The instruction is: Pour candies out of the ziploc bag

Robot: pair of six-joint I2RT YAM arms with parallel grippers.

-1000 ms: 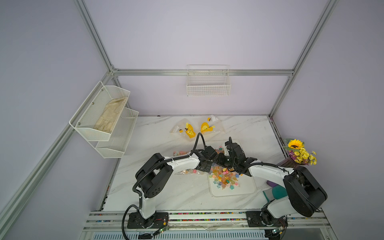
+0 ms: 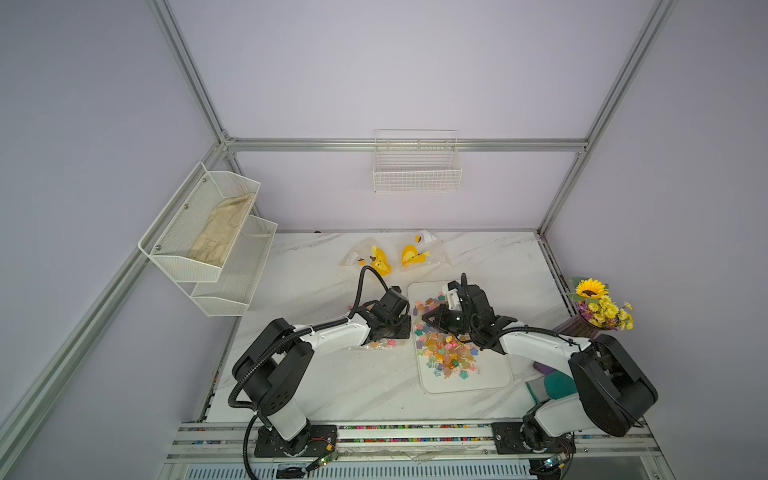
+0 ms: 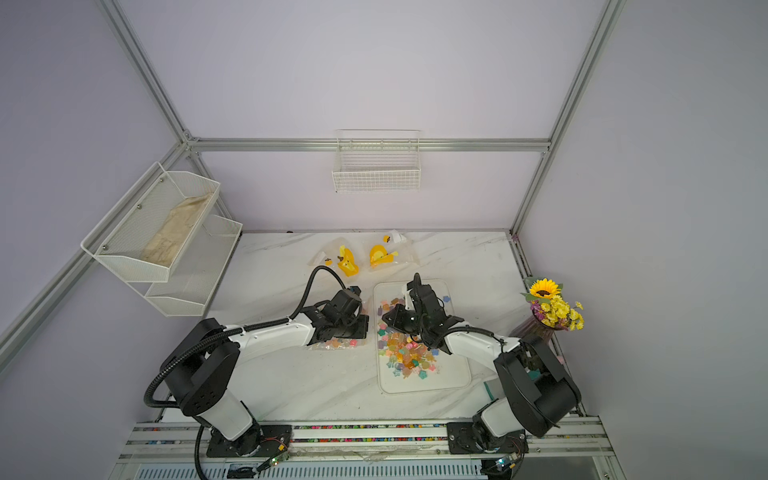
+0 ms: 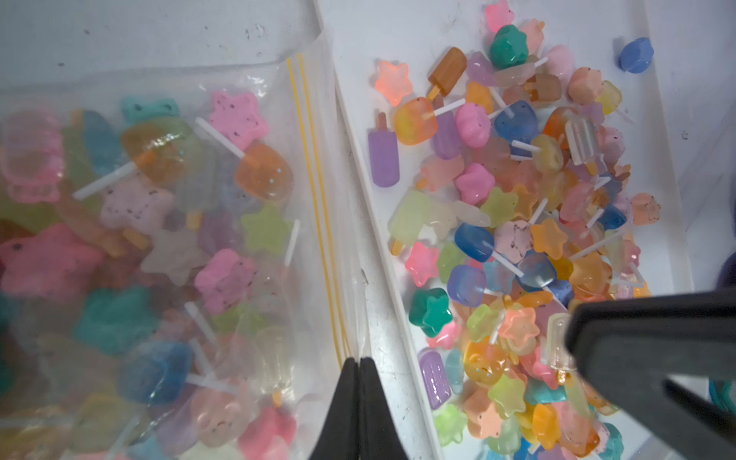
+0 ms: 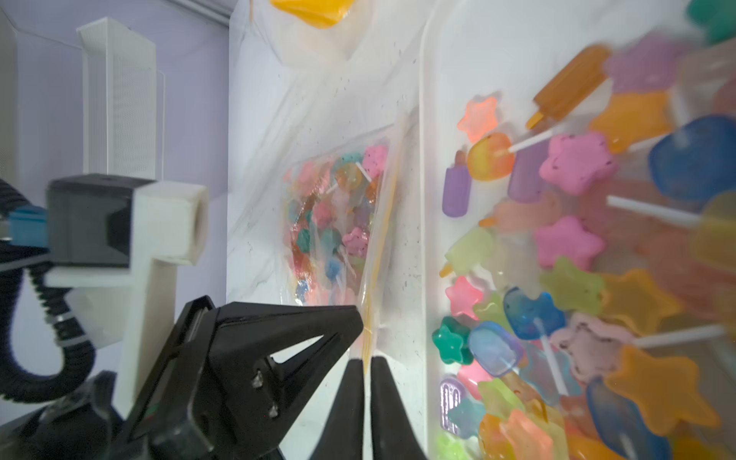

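A clear ziploc bag of candies (image 4: 168, 230) with a yellow double seal lies flat beside a white tray (image 4: 368, 46) holding many loose candies (image 4: 498, 191). My left gripper is shut over the bag's seal edge; whether anything thin is between its fingertips does not show. My right gripper is over the tray's left edge, its fingers a little apart in the right wrist view; nothing clear shows between them.
Two bags with yellow items (image 2: 376, 260) lie at the back. A flower pot (image 2: 592, 308) stands at the right, shelves (image 2: 200, 240) hang on the left wall. The front left table is clear.
My left gripper has moved left, away from the tray, to above the bag's edge. The right arm has shifted only slightly.
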